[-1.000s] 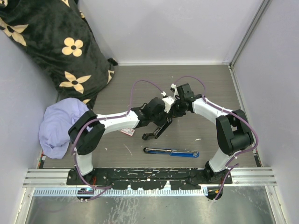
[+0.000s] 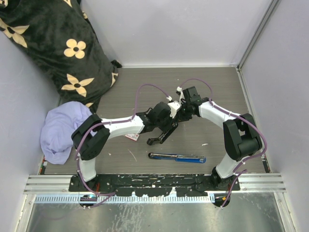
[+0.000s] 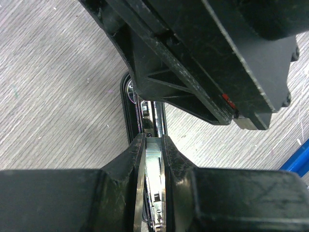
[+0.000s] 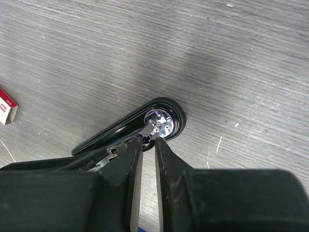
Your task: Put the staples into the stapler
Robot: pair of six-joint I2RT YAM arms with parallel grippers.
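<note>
The black stapler (image 2: 155, 140) lies opened out on the table, partly hidden under both grippers in the top view. Shut on a thin silvery strip of staples (image 3: 153, 149), my left gripper holds it in line with the shiny metal magazine (image 3: 155, 193) below. At the stapler's rounded end (image 4: 166, 123), with its metal anvil plate, my right gripper has its fingertips nearly together around the metal end of the magazine. Exactly how much metal sits between them is hard to make out. Whether the staples touch the magazine cannot be told.
A blue-and-black long tool (image 2: 177, 158) lies nearer the front edge. The small red-and-white box (image 2: 132, 137) is by the left arm. Lilac cloth (image 2: 66, 130) and a dark flowered cushion (image 2: 72, 53) fill the left side. Table to the back right is clear.
</note>
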